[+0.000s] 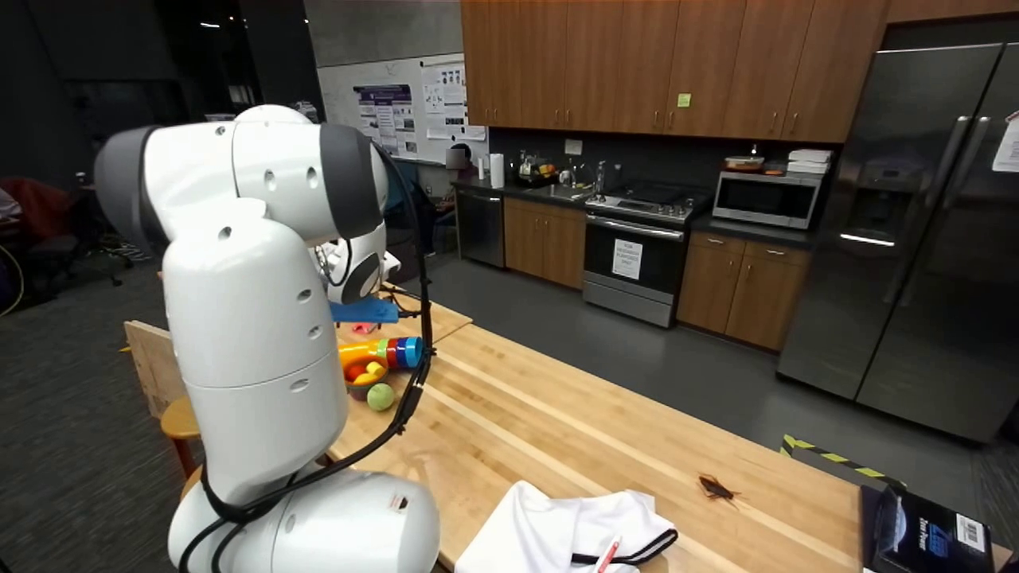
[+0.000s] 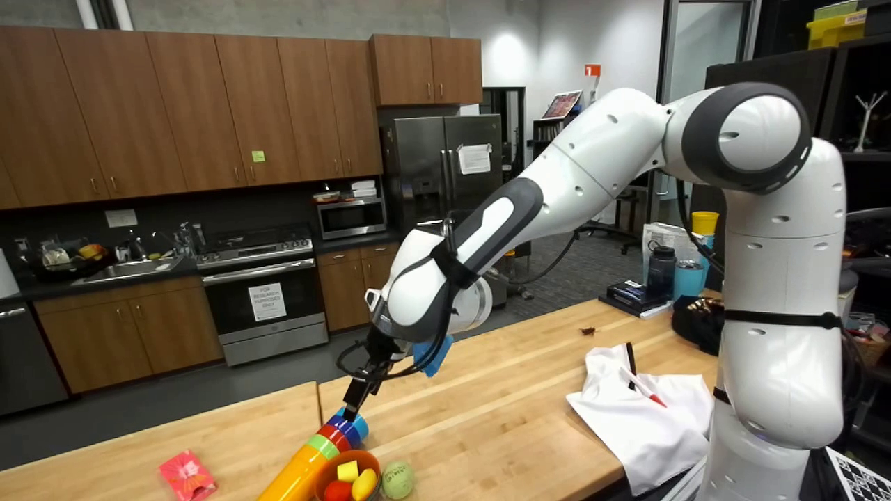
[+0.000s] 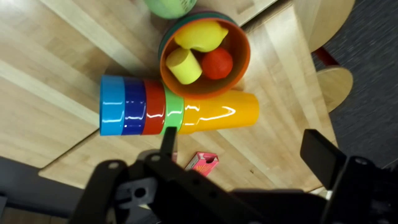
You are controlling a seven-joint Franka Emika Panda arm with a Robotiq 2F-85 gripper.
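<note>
My gripper is open in the wrist view, its two black fingers wide apart with nothing held between them. Beyond the fingers, a row of nested cups (image 3: 155, 106) lies on its side, running from light blue through dark blue, red and green to orange. An orange bowl (image 3: 246, 56) stands against the row, holding a yellow lemon (image 3: 199, 36), a yellow cylinder (image 3: 183, 66) and a red ball (image 3: 217, 63). In exterior view 2 the gripper (image 2: 359, 392) appears near the blue end of the cups; its exact height is unclear. The arm hides it in exterior view 1.
A green ball (image 2: 398, 479) sits beside the bowl. On the table's other side lies a pink packet (image 2: 187, 476). A white cloth (image 2: 643, 417) with a red-and-white pen on it is near the arm's base. Bare wood spans the middle of the table.
</note>
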